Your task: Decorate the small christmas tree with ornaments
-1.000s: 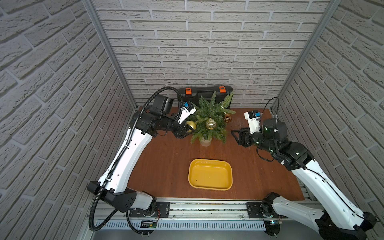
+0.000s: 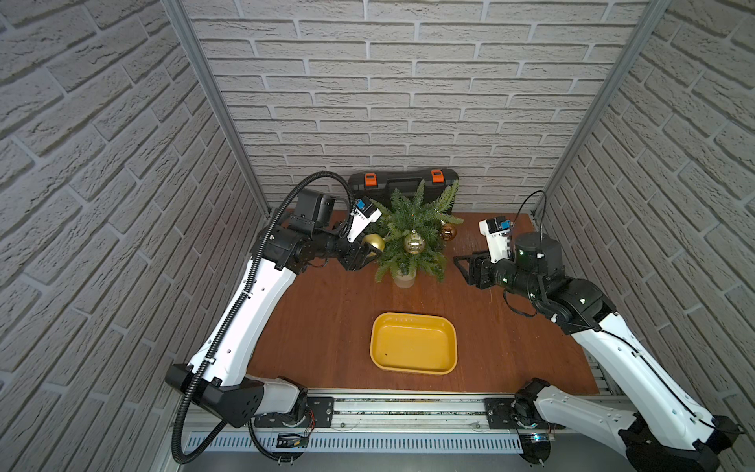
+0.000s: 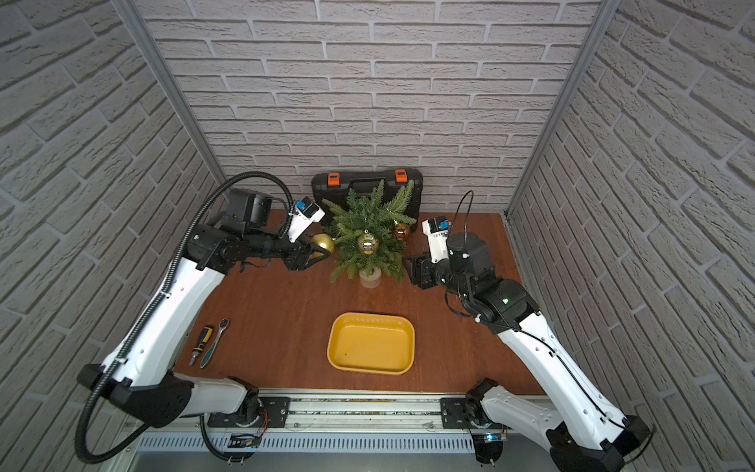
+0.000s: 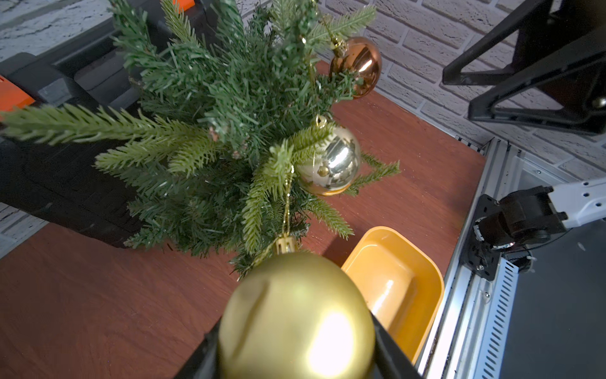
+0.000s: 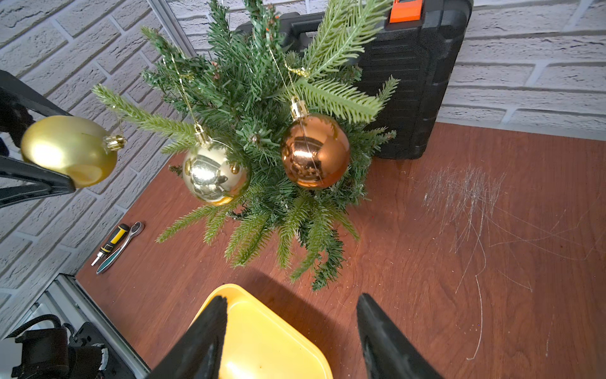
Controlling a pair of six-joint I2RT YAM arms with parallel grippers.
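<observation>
The small tree stands in a pot at the back middle, with a shiny gold ball and a copper ball hanging on its branches. My left gripper is shut on a matte gold ball at the tree's left side. The ball's string runs up to a branch in the left wrist view; whether it is looped on cannot be told. My right gripper stands open, empty, to the right of the tree.
An empty yellow tray lies in front of the tree. A black case stands behind it. A screwdriver and ratchet lie at the left. Fine loose strands lie on the right.
My left gripper, with the gold ball, moved slightly left and up. The right arm has not visibly moved.
</observation>
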